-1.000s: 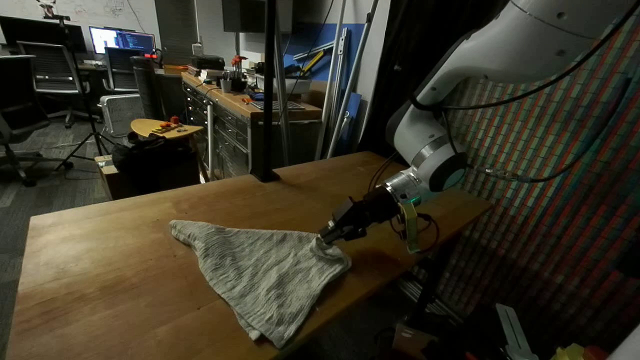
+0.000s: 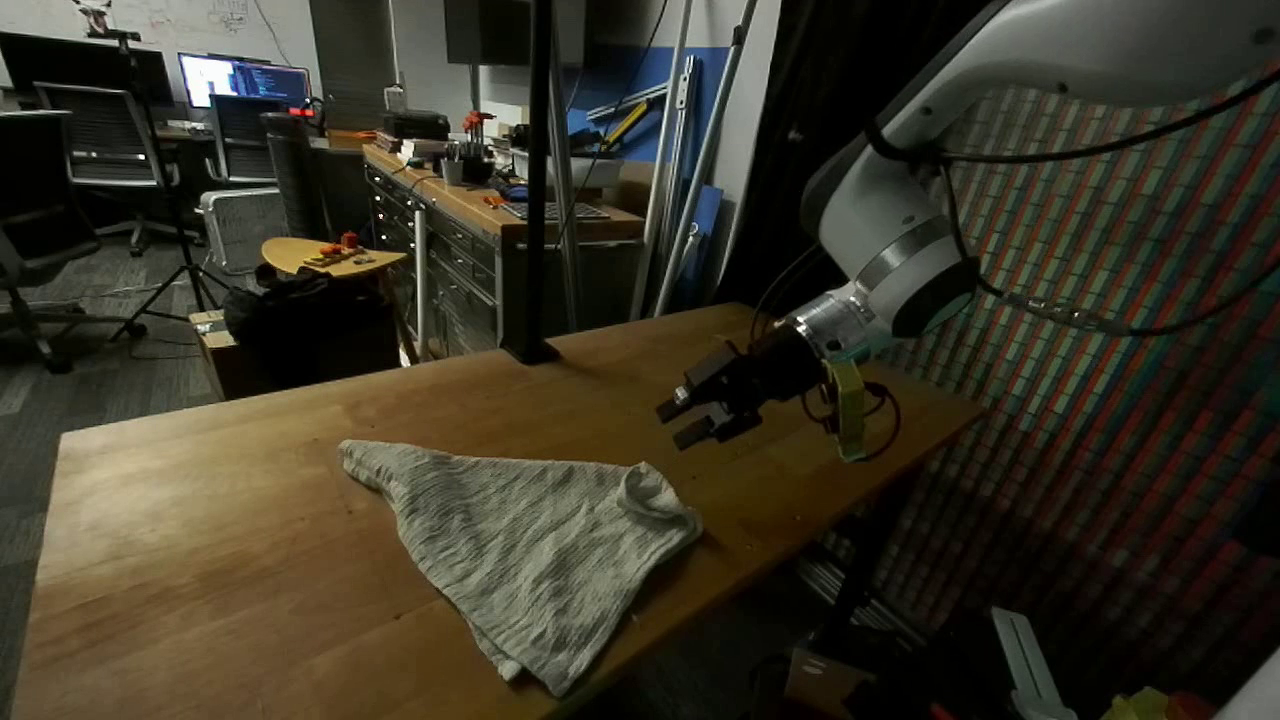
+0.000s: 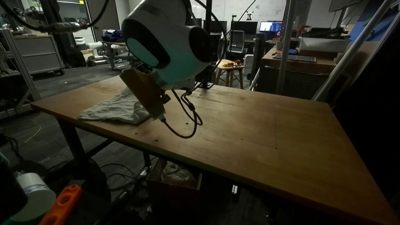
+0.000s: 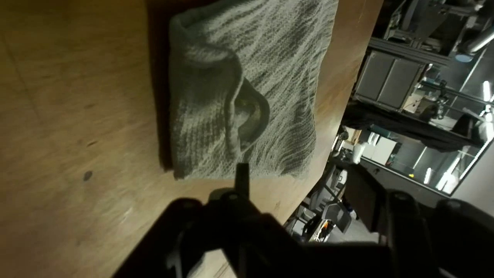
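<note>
A pale grey, ribbed cloth (image 2: pixel 528 540) lies spread on the wooden table, one corner rumpled into a raised fold on the side nearest the arm. Clear of that corner, up and to the right, my gripper (image 2: pixel 681 426) hangs above the tabletop. Its two dark fingers stand apart, with nothing between them. In the wrist view the folded edge of the cloth (image 4: pixel 203 116) curls over and leaves a small hollow; dark gripper parts fill the bottom of that view. From the second exterior side the arm hides part of the cloth (image 3: pixel 112 108) and the fingers.
The wooden table (image 3: pixel 255 127) is bare apart from the cloth, with wide free room on the arm's side. A black post (image 2: pixel 534 240) rises at the far edge. A cable (image 3: pixel 187 135) loops below the wrist.
My gripper has risen and drawn back to the right, away from the cloth's folded corner. Its fingers, close together at the cloth before, are now apart. The cloth looks unmoved.
</note>
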